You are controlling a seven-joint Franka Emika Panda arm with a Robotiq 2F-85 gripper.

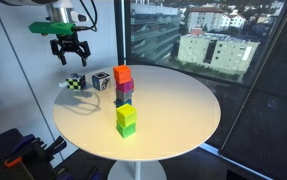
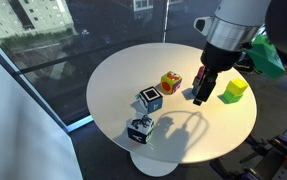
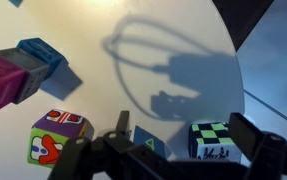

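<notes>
My gripper (image 1: pixel 71 58) hangs open above the left side of the table, with nothing between its fingers. Below it, in exterior view 1, sits a checkered black cube (image 1: pixel 76 82) with green-tinted squares. Beside that stands a blue-and-white cube (image 1: pixel 101 80). To the right rises a stack of orange, purple-pink and dark blue cubes (image 1: pixel 124 86). A yellow cube (image 1: pixel 127 115) rests on a green cube (image 1: pixel 127 130) nearer the front. From the wrist, the checkered cube (image 3: pixel 213 140) shows near the right finger. A colourful printed cube (image 3: pixel 58 138) lies farther left.
The round white table (image 1: pixel 178 100) is bare over its right and far parts. In exterior view 2 the colourful printed cube (image 2: pixel 170 82) stands close to the blue-and-white cube (image 2: pixel 150 100). Glass panes surround the table's far side.
</notes>
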